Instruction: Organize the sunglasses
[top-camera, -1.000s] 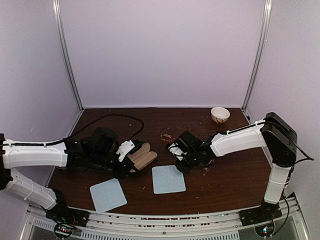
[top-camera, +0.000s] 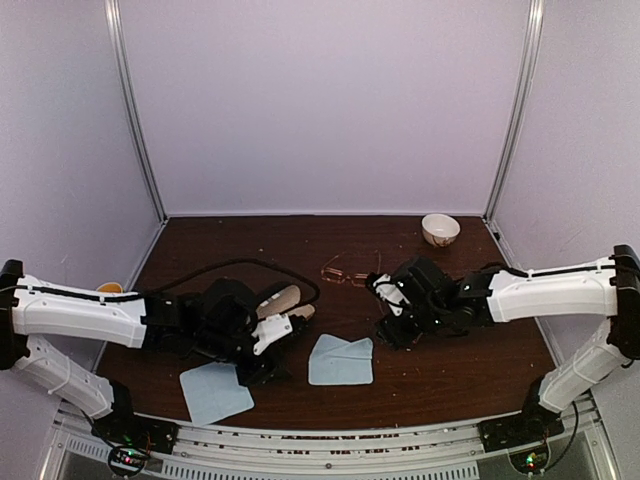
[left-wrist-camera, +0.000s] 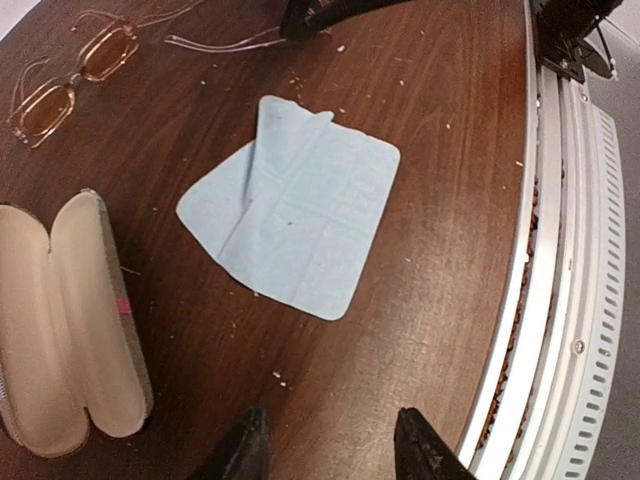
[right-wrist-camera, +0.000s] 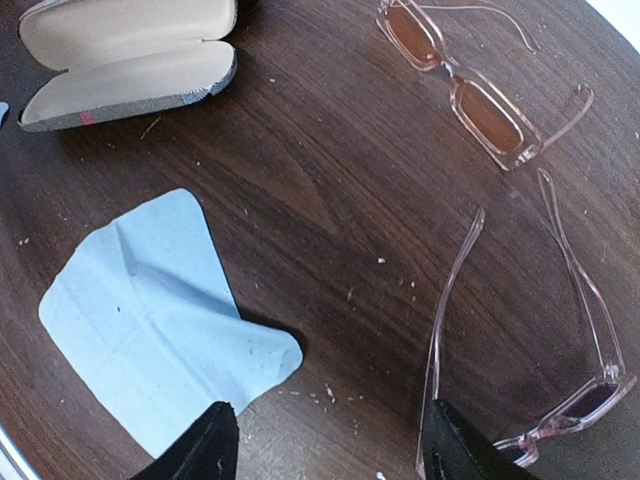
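Note:
An open glasses case (left-wrist-camera: 85, 310) with beige lining lies left of a light blue cloth (top-camera: 340, 368), which has a folded-over corner. My left gripper hangs open just in front of the case, nothing visible between its fingers. My right gripper stands open right of the cloth. Behind, amber sunglasses (right-wrist-camera: 485, 120) lie on the table with temples spread. A second clear-framed pair (right-wrist-camera: 590, 400) lies by the right gripper, partly hidden by it in the top view.
A second blue cloth (top-camera: 215, 392) lies at the front left. A white bowl (top-camera: 440, 229) stands at the back right. The front rail (left-wrist-camera: 545, 300) runs along the table's edge.
My right arm has moved rightward, away from the cloth, whose corner now appears folded over. My left gripper has moved a little forward and to the right.

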